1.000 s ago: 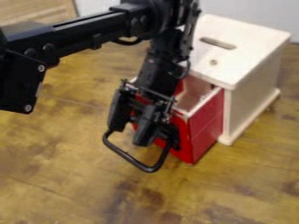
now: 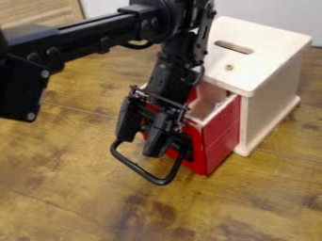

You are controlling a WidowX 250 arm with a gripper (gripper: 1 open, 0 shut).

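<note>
My black gripper [image 2: 154, 132] is down at the front of a red drawer [image 2: 217, 134], which is pulled out of a cream wooden cabinet [image 2: 262, 66] with a slot in its top. The arm covers much of the drawer and its inside. A looped black bar on the gripper hangs low in front of the drawer's face. Whether the fingertips are open or shut, and whether anything is between them, I cannot make out.
The wooden floor [image 2: 75, 188] is clear to the left and in front. A paler wooden piece [image 2: 63, 83] lies at the back left. The cabinet takes up the back right.
</note>
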